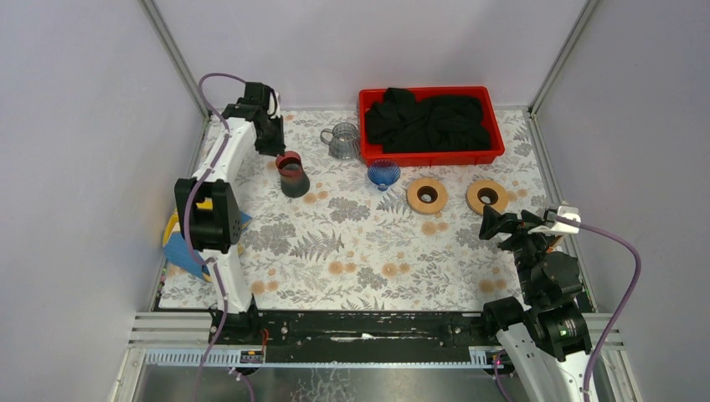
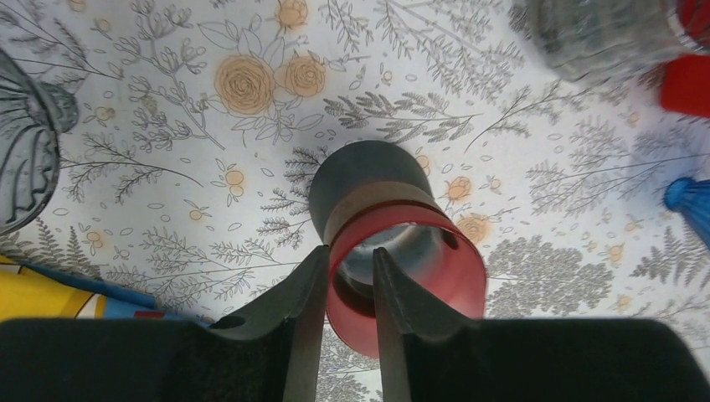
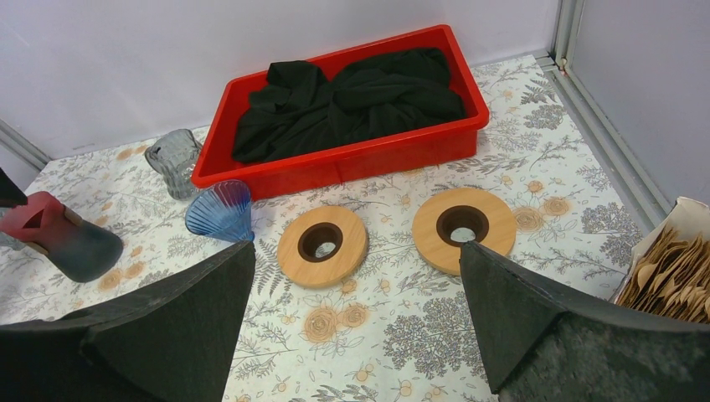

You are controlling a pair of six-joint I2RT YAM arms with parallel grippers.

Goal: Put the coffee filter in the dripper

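Note:
My left gripper point(image 1: 275, 146) hangs just above and beside a red-rimmed cup with a dark base point(image 2: 368, 167); in the left wrist view its fingertips are at the red rim, slightly parted. A blue ribbed cone dripper point(image 3: 216, 213) stands in the middle, near two wooden ring stands point(image 3: 322, 270) point(image 3: 431, 239). Brown paper coffee filters point(image 3: 674, 272) sit in a holder at the right in the right wrist view. My right gripper is open at the right side, nothing between its fingers.
A glass jug point(image 1: 343, 142) stands at the back beside a red tray point(image 1: 431, 157) with dark cloth. Blue and yellow items point(image 2: 117, 306) lie at the left, near another glass vessel point(image 2: 25, 142). The front middle of the table is clear.

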